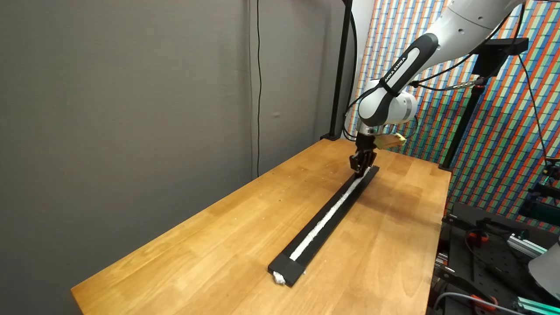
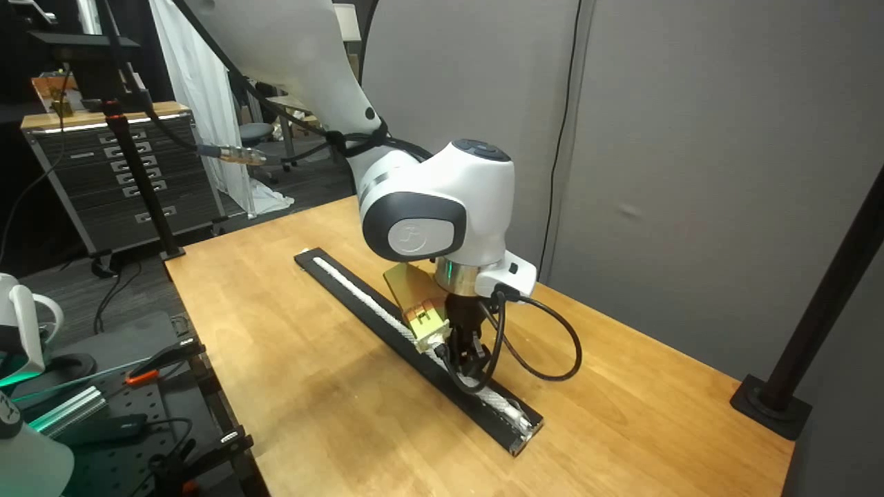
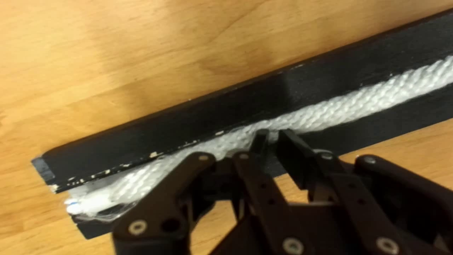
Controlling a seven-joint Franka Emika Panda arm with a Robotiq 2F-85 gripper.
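A white braided rope (image 3: 331,110) lies lengthwise in the groove of a long black channel (image 3: 178,112) on the wooden table. In the wrist view, its frayed end (image 3: 91,204) shows at the channel's lower left end. My gripper points down at the rope, a short way in from that end. A narrow gap with a bit of white in it separates the fingertips (image 3: 287,136), which overlap the rope's lower edge. Whether they touch it is unclear. From exterior view 1, the gripper (image 1: 360,172) stands low over the channel's far end; exterior view 2 shows the fingers over the channel, with cables looping close by.
Bare table (image 1: 225,231) surrounds the channel on both sides. Black posts (image 1: 341,68) stand at the table's far edge, and a grey wall runs along one side. A cable loop (image 2: 547,377) hangs from the wrist near the tabletop.
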